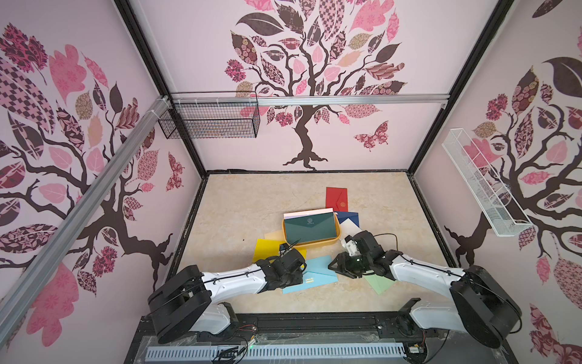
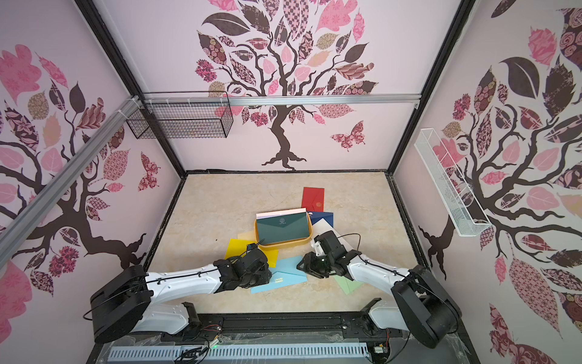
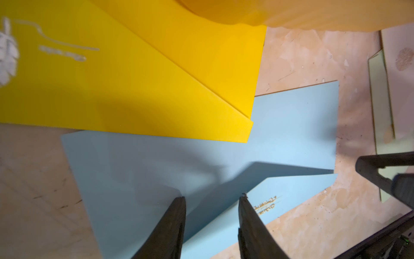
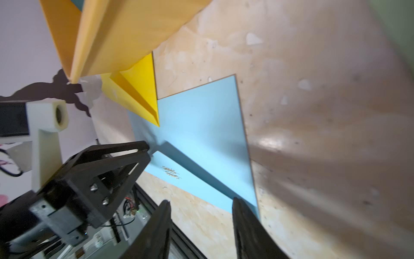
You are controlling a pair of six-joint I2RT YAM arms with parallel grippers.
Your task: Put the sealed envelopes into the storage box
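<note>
A light blue envelope (image 3: 293, 125) lies on the tabletop, its printed flap (image 3: 263, 207) lifted and casting a shadow. My left gripper is over it, its fingers parted and the flap's edge running behind them. My right gripper stands open beside the envelope's right end, nothing between its fingers. A yellow envelope (image 3: 129, 86) overlaps the blue one. Behind them is the yellow-orange storage box (image 1: 321, 243), with a dark green envelope (image 1: 309, 228) and paler ones standing in it.
Red (image 1: 337, 199), dark blue (image 1: 348, 217) and white (image 2: 323, 227) envelopes lie right of the box. A green one (image 1: 379, 284) is below the right arm. The table's left and back areas are clear. My two grippers are close together.
</note>
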